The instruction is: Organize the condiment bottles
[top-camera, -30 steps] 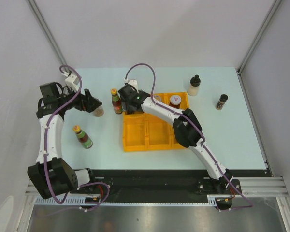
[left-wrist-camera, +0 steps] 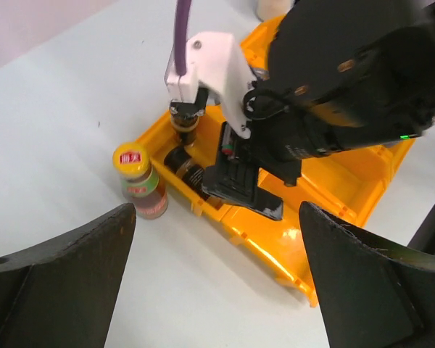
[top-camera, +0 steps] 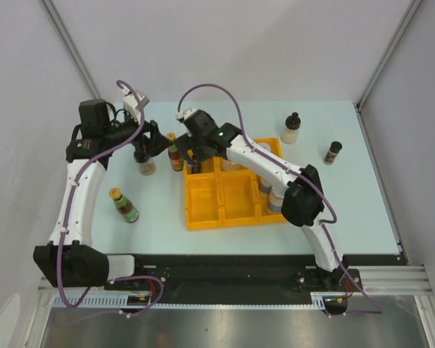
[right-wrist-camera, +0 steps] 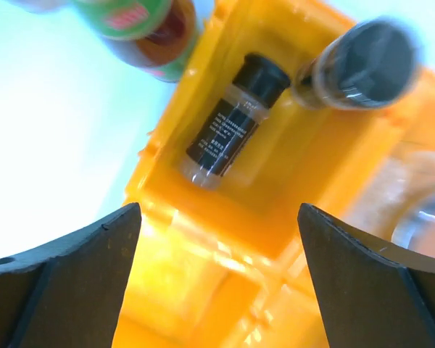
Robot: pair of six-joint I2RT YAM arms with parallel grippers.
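Note:
My right gripper (top-camera: 191,148) stands open above the back-left compartment of the orange organizer (top-camera: 203,225). In that compartment a small black-labelled bottle (right-wrist-camera: 221,134) lies on its side, with an upright black-capped bottle (right-wrist-camera: 366,69) beside it. A yellow-capped sauce bottle (left-wrist-camera: 141,188) stands just outside. My left gripper (top-camera: 159,145) is open, raised left of the organizer near that bottle; in the top view it partly hides a jar (top-camera: 146,165). Jars (top-camera: 273,203) occupy right compartments, partly behind the right arm.
A green-labelled bottle (top-camera: 125,206) stands front left. A dark-capped bottle (top-camera: 291,130) and a small jar (top-camera: 332,152) stand on the right of the white table (top-camera: 355,210). The two front-left compartments look empty.
Both arms appear higher and larger in the top view. My left gripper has moved right toward the organizer; my right gripper remains over the back-left compartment.

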